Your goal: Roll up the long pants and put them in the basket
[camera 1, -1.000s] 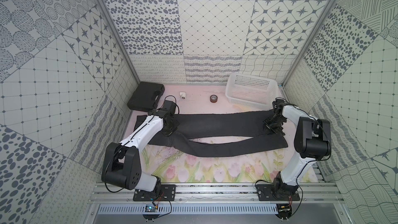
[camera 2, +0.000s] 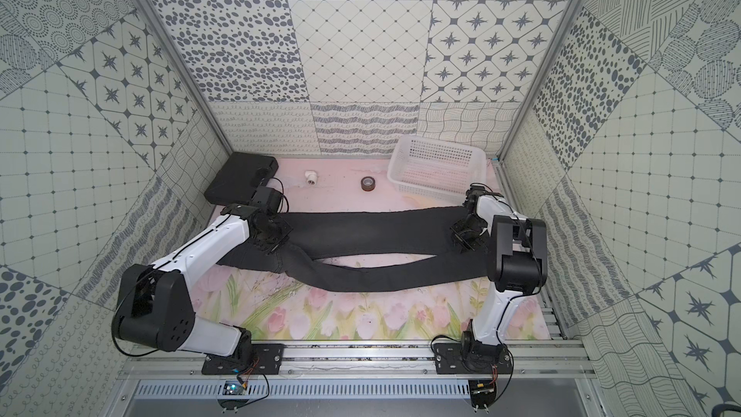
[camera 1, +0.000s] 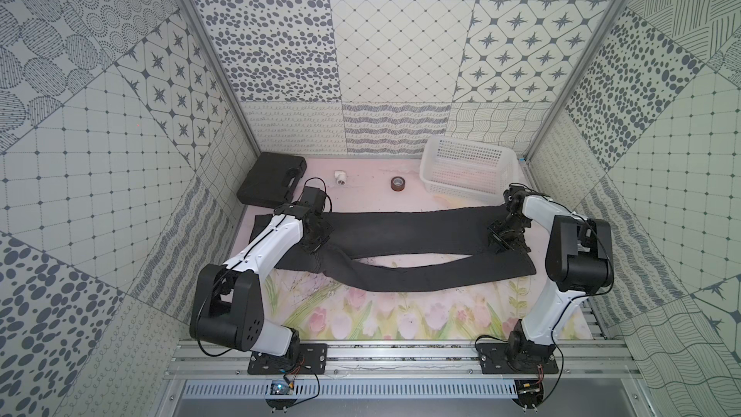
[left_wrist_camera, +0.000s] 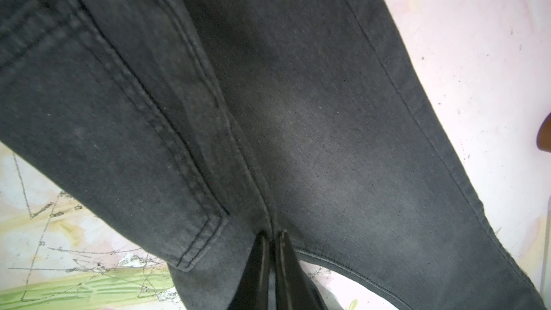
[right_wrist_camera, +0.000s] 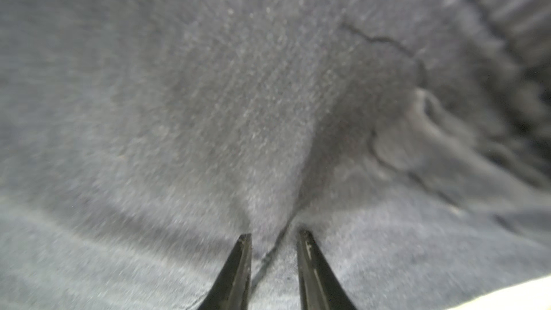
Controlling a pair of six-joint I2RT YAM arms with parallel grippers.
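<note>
Dark grey long pants (camera 1: 417, 231) lie stretched left to right across the table, legs parted by a narrow gap, with a ridge of cloth near the left end. My left gripper is shut at that ridge, on a seamed fold; whether cloth is between the tips is hard to tell. At the right end, my right gripper is part open, its fingertips down on or just over the fabric beside a crease, close to a small blurred fold.
Behind the pants are a black case (camera 1: 270, 177), a small white fitting (camera 1: 340, 177), a tape roll (camera 1: 397, 183) and a white plastic basket (camera 1: 467, 166). The flowered front strip of table (camera 1: 417, 316) is clear.
My right arm has shifted very slightly to the left over the pants' end. My left arm and the pants look practically unchanged.
</note>
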